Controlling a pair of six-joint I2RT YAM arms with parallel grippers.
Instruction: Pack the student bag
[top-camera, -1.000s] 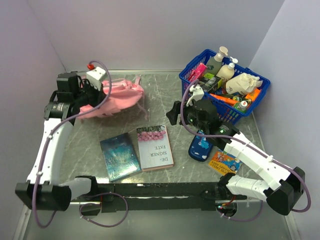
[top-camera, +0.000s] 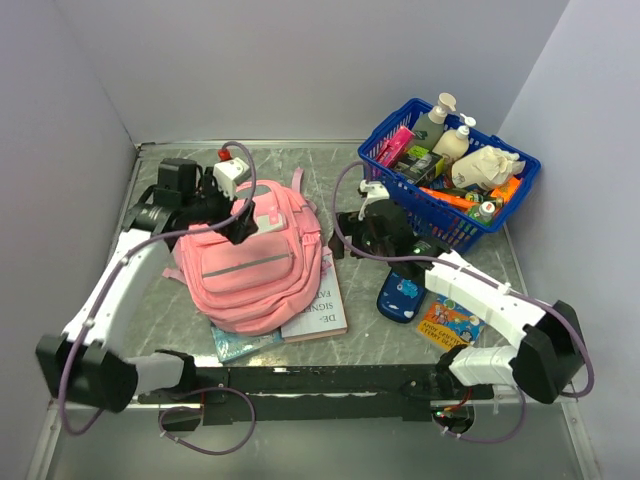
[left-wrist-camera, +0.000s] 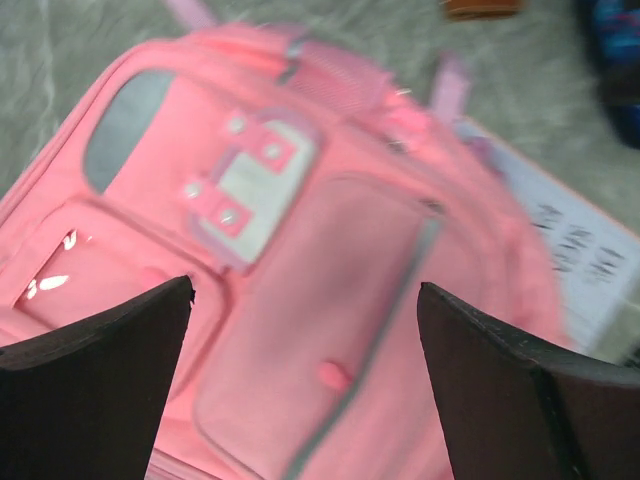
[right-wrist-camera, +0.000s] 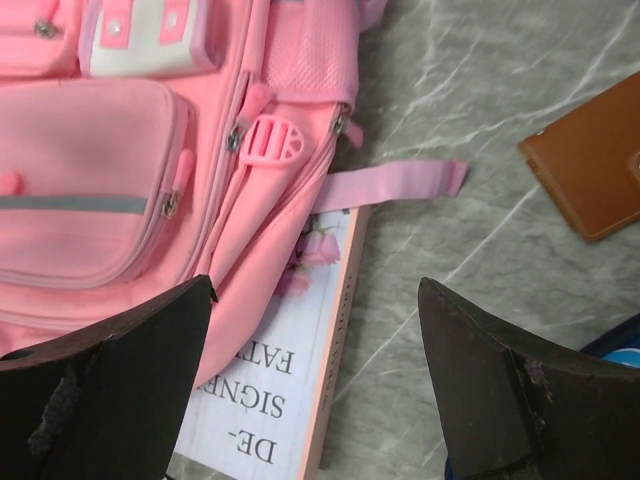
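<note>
The pink backpack lies flat on the left of the table, its front pockets facing up. Over its upper part hovers my left gripper, open; in the left wrist view only the bag's pink fabric shows between the fingers. My right gripper is open just right of the bag, with nothing between its fingers. Beneath the bag's lower right side a white book sticks out, partly covered. Another, teal book peeks out below the bag. A blue case and a colourful booklet lie toward the right.
At the back right stands a blue basket full of bottles and packets. A brown wallet-like item lies on the table right of the bag. Grey tabletop is bare between white book and blue case.
Earlier, the left gripper held the bag up at the back left. The bag has come down over the two books, and that gripper is now open. The right arm has shifted slightly left.
</note>
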